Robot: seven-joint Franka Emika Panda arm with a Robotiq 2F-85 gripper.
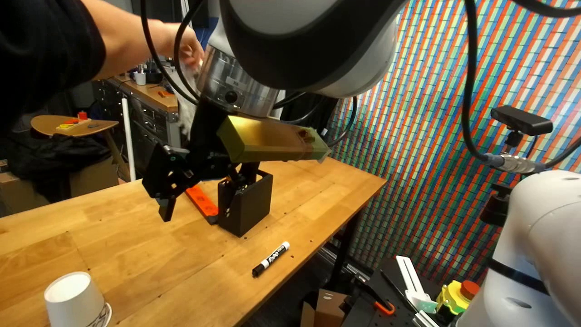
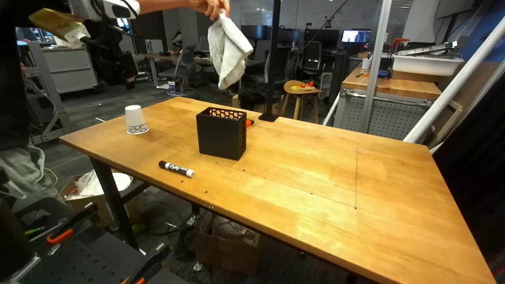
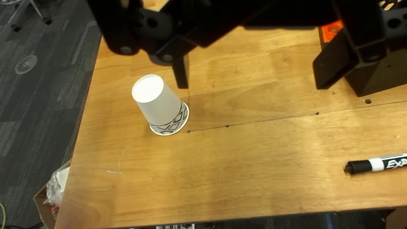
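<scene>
Wide apart and empty, the fingers of my open gripper hang above the wooden table [image 2: 303, 189]. A white paper cup [image 3: 160, 103] stands upside down on the table, lower left of the gripper in the wrist view. The black-and-white Expo marker [image 1: 270, 260] lies near the table's edge. Behind it stands a black open-topped box [image 2: 221, 135] with honeycomb sides. A flat orange object [image 1: 202, 201] lies by the box, partly hidden. Above the table's far side, a person's hand [image 2: 210, 6] holds up a pale cloth [image 2: 229, 49].
The person's arm [image 1: 128, 38] reaches in beside my wrist, clear of the tabletop. Much of the table is bare on the box's far side from the cup. A black post [image 2: 272, 66] rises at the back edge.
</scene>
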